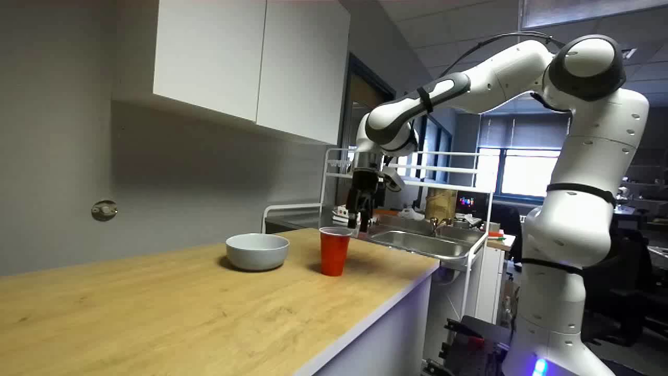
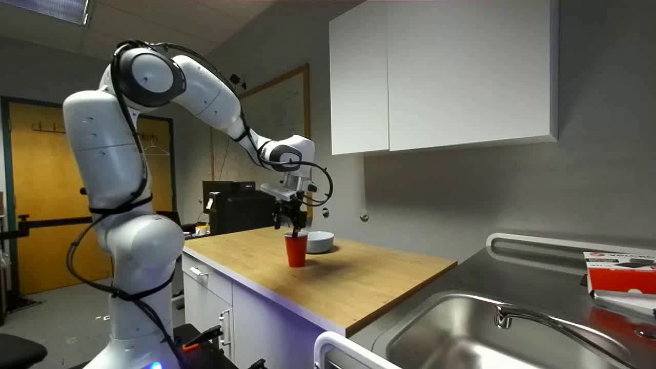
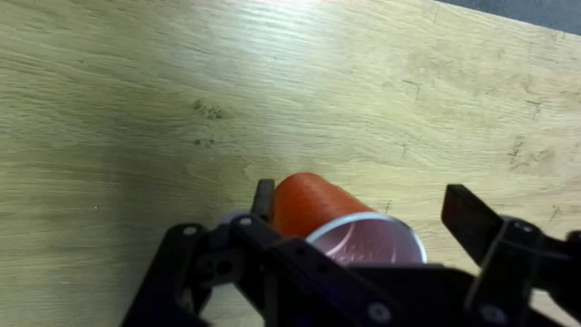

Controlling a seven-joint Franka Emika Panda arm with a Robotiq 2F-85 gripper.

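Observation:
A red cup with a pale rim stands upright on the wooden counter. Left of it in exterior view 1 is a light grey bowl, which appears behind the cup in exterior view 2. My gripper points down close to the cup's rim. In the wrist view my black fingers are spread wide, with the cup showing in the gap between them, nearer the left finger. Part of the cup's mouth is covered by the gripper body, and whether a finger touches the cup I cannot tell.
White wall cabinets hang above the back of the counter. Past one end lies a metal sink with a faucet and a white rail. Much of the counter beyond the bowl is bare.

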